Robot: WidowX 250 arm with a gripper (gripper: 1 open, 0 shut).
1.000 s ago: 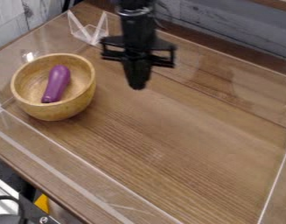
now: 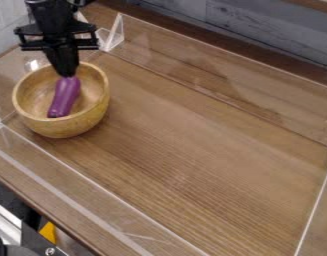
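Observation:
A tan bowl (image 2: pixel 91 109) stands on the wooden table (image 2: pixel 206 150) at the left. Inside it lies a long purple object (image 2: pixel 64 97), like an eggplant. My dark gripper (image 2: pixel 63 66) hangs at the upper left over the bowl's back part, its fingertips just above the purple object's upper end. It looks shut, with nothing seen between its fingers; whether it touches the object I cannot tell.
The table is clear across the middle and right. Its raised back edge (image 2: pixel 239 30) runs along the top right. Dark floor with cables and a small yellow item (image 2: pixel 48 232) shows beyond the lower left edge.
My gripper has moved left from over the middle of the table to over the bowl. The bowl and purple object appear to stay in place.

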